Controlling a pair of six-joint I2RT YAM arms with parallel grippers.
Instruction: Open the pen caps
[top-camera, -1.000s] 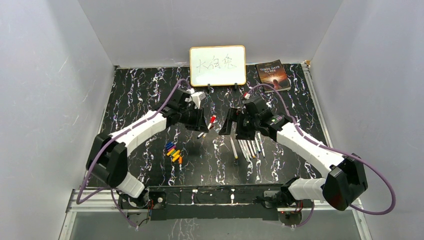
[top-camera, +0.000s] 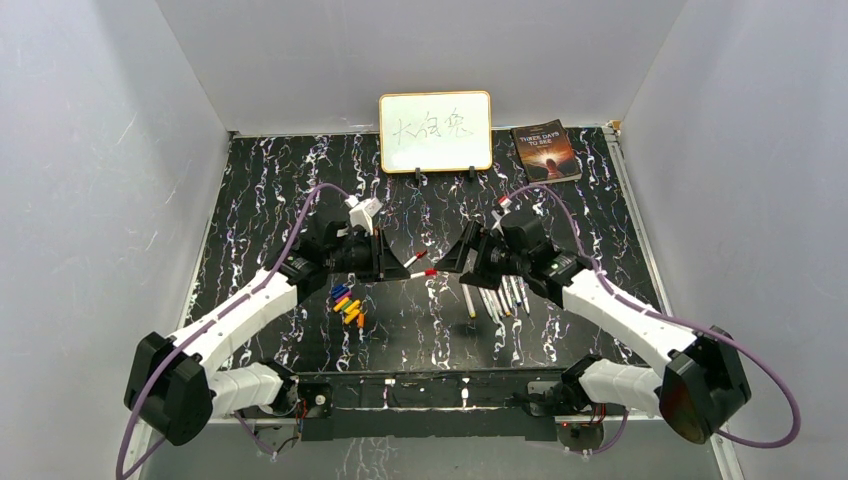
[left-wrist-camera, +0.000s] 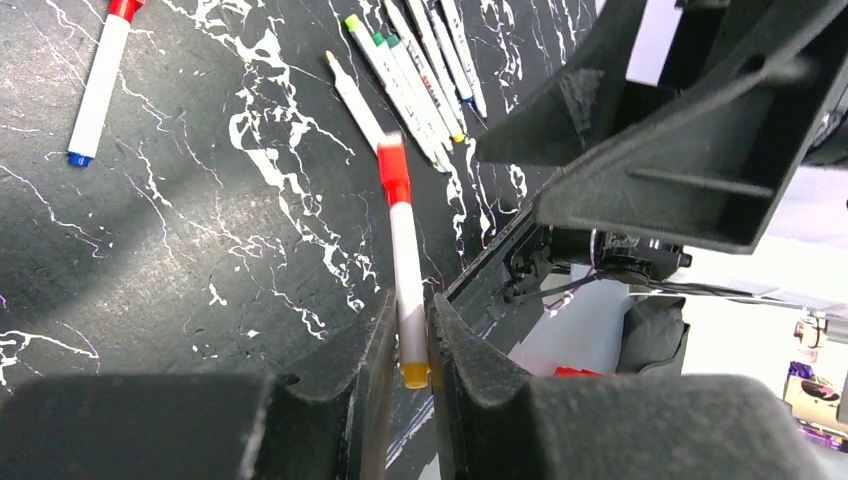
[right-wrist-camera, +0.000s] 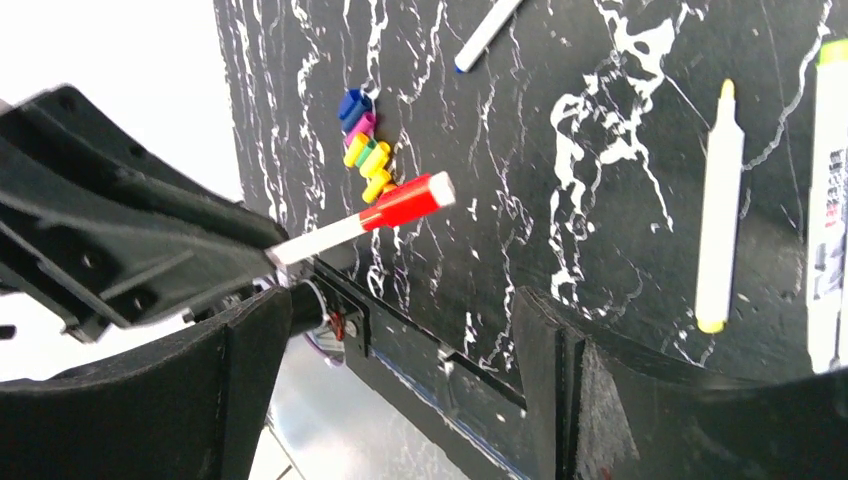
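A red-capped white marker (top-camera: 421, 274) (left-wrist-camera: 406, 270) (right-wrist-camera: 335, 235) is held by my left gripper (top-camera: 390, 266), shut on its yellow-ended barrel, cap pointing toward my right gripper (top-camera: 452, 255). The right gripper stands open, nothing between its fingers, just beyond the cap. Another red-capped marker (left-wrist-camera: 99, 90) lies on the table. To the right lie several uncapped pens (top-camera: 495, 300) (right-wrist-camera: 720, 220). Loose coloured caps (top-camera: 347, 306) (right-wrist-camera: 365, 140) lie in a pile at left of centre.
The black marbled table (top-camera: 270, 200) is bounded by grey walls. A whiteboard (top-camera: 435, 130) stands at the back, with a book (top-camera: 546, 150) to its right. The front middle of the table is mostly clear.
The left arm moved down and toward the front, and the held marker swung from pointing frontward to pointing right. The right gripper moved slightly left and toward the front.
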